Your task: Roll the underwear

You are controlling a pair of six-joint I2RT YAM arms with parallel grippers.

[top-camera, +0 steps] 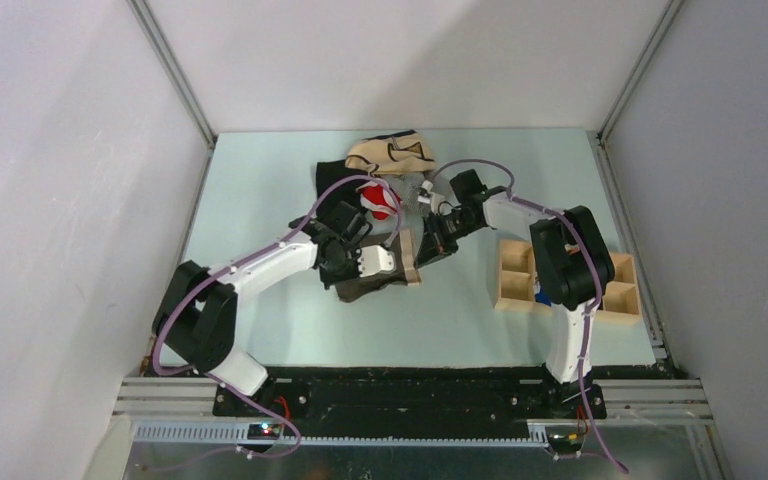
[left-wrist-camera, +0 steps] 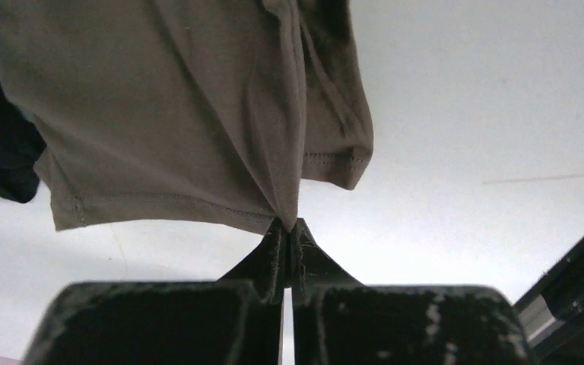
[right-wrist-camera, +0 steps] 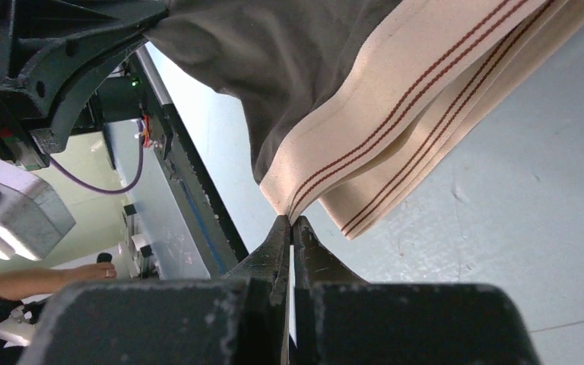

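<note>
The underwear is brown-grey cloth with a beige waistband striped in dark red. From above, the underwear (top-camera: pixel 368 285) spans between my two grippers, partly covered by the left arm. In the left wrist view, my left gripper is shut on a pinched fold at the cloth's hem, and the underwear (left-wrist-camera: pixel 160 114) fans out beyond it. My right gripper is shut on the waistband (right-wrist-camera: pixel 380 122) near one of its corners. A second layer of the band hangs free beside that grip in the right wrist view.
Behind the underwear lie a black cloth (top-camera: pixel 328 176), a red and white piece (top-camera: pixel 379 202), and beige clothing (top-camera: pixel 392 154). A wooden compartment box (top-camera: pixel 512 300) stands at the right, under the right arm. The table's front and left areas are clear.
</note>
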